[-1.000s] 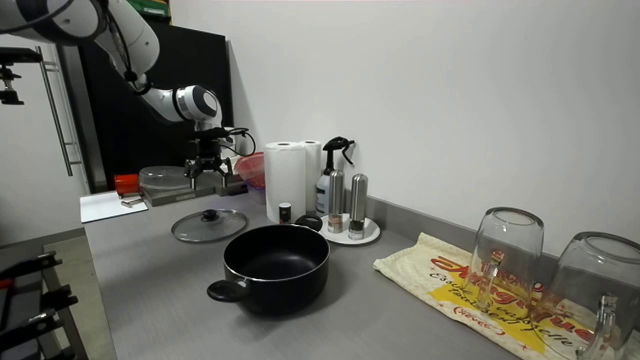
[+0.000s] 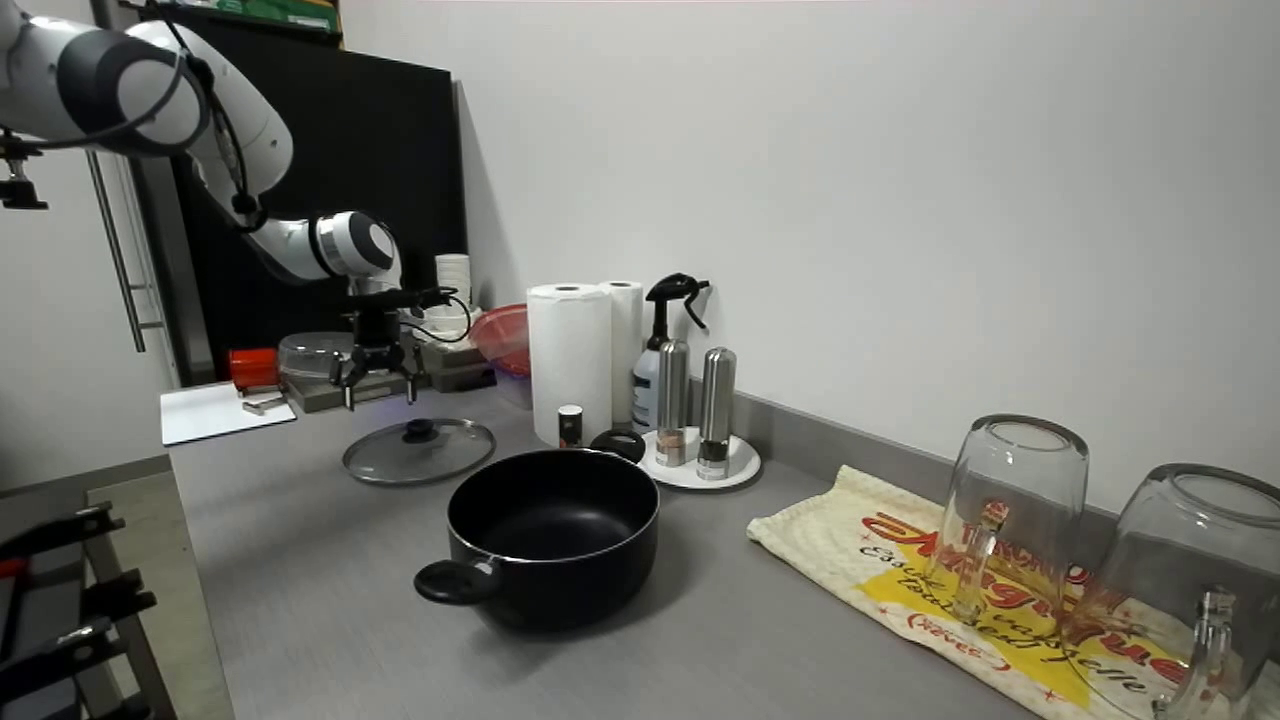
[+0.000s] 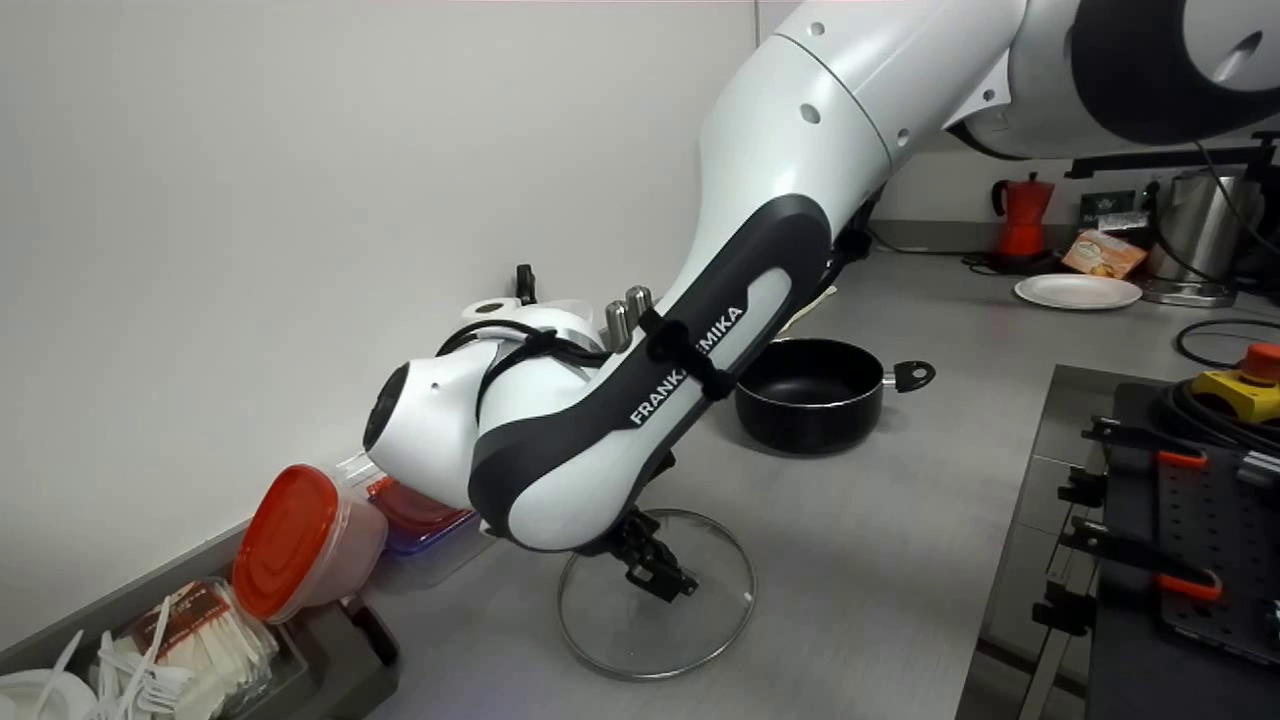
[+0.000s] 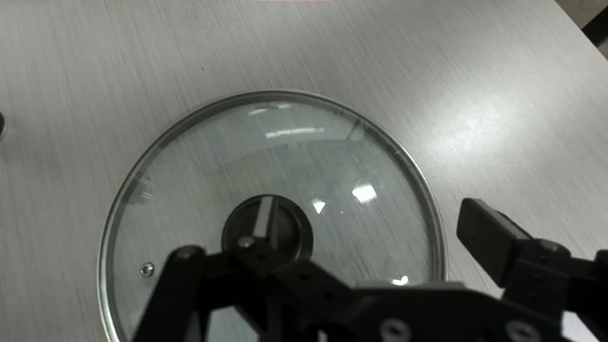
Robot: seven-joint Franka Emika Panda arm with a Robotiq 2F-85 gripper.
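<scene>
A round glass lid (image 2: 450, 451) with a metal rim and a black knob (image 2: 420, 430) lies flat on the grey counter. My gripper (image 2: 380, 401) is open above and just beyond the lid, its fingers pointing down and nothing held between them. The wrist view shows the lid (image 4: 296, 171) filling the middle, with one finger (image 4: 265, 219) overlapping its knob (image 4: 290, 233) and the other finger (image 4: 484, 239) past the rim. On the counter nearby stands an empty black pot (image 2: 554, 528) with two handles. Seen from the second exterior side, the lid (image 3: 708, 612) lies beneath the gripper (image 3: 657, 570).
Paper towel rolls (image 2: 570, 360), a spray bottle (image 2: 648, 372) and two steel grinders on a white plate (image 2: 734, 470) line the wall. Glass mugs (image 2: 1014, 516) stand upside down on a cloth (image 2: 840, 540). Plastic containers (image 3: 306, 546) sit near the wall. The counter's front left corner is clear.
My arm and gripper have come down and moved left in exterior view 1, closer to the counter. The lid and the pot stay where they were.
</scene>
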